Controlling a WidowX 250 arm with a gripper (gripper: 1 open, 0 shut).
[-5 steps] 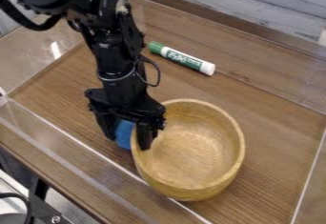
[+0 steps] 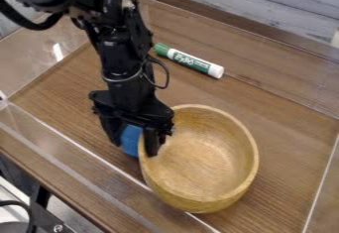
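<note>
The black robot arm reaches down from the upper left to its gripper (image 2: 145,133), low over a blue object (image 2: 129,142) at the left side of a large light wooden bowl (image 2: 219,163). The blue object is partly hidden by the gripper. Whether the fingers are shut on it or apart cannot be made out, as they are dark and overlap the bowl's rim.
A green and white tube (image 2: 188,60) lies behind the arm on the wooden table (image 2: 279,108). The table is clear to the right and at the left. A white wall (image 2: 279,9) runs along the back, and the front edge crosses the lower left.
</note>
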